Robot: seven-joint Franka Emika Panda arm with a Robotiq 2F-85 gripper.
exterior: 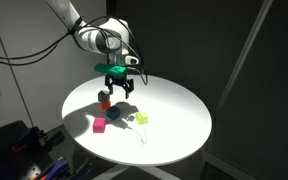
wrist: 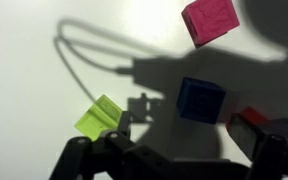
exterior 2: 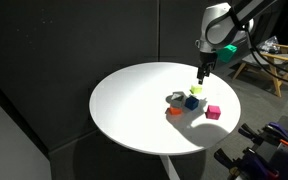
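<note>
My gripper (exterior: 124, 92) hangs above the white round table, pointing down, its fingers open with nothing between them. In exterior view 2 the gripper (exterior 2: 202, 76) is over the table's far right part. Below lie small blocks: a blue one (wrist: 200, 100), a pink one (wrist: 210, 20), a yellow-green one (wrist: 99, 117) and a red-orange one (exterior: 105, 105). A grey block (exterior: 103, 96) stands behind the red-orange one. In the wrist view the dark gripper parts fill the bottom edge, and the red-orange block (wrist: 246, 122) is partly hidden.
Much of the white table (exterior 2: 129, 110) is bare, chiefly the side away from the arm. Blocks sit close together near the arm's base side, the blue one in their midst. A chair (exterior 2: 280, 55) stands behind the table.
</note>
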